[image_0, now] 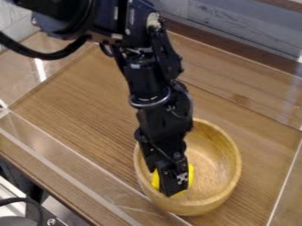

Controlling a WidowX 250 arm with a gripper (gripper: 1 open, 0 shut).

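Note:
A round tan wooden bowl (214, 166) sits at the lower right of the table. My black gripper (169, 177) reaches down into it on the left side of its interior. A small yellow object (188, 171) shows behind and around the fingertips, mostly hidden by them. I cannot tell whether the fingers are closed on it.
The wooden table (79, 107) is clear to the left and behind. A white wall (236, 26) runs along the back. Black cables hang at the upper left and lower left.

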